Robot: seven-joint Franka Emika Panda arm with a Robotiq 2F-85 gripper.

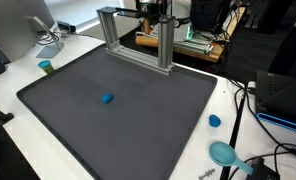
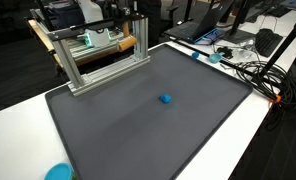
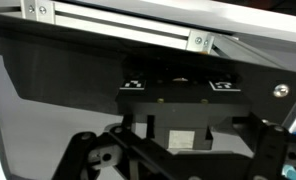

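Observation:
A small blue object (image 1: pixel 107 98) lies on the dark grey mat (image 1: pixel 138 140), and exterior view 2 shows the same blue object (image 2: pixel 165 99) right of the mat's middle. My gripper appears in the wrist view with its dark fingers apart. Nothing is visibly held between them. A black bar (image 3: pixel 73 58) with pale metal parts crosses the wrist view beyond the fingers. In the exterior views I cannot clearly separate the gripper from the dark parts around the metal frame (image 1: pixel 138 57).
Beside the mat, on the white table, are a second blue object (image 1: pixel 214 121) and a teal ladle-like item (image 1: pixel 226 155). A green-and-blue cup (image 1: pixel 46 67) stands past another edge. Black cables (image 2: pixel 263 75) lie near the table edge. Most of the mat is bare.

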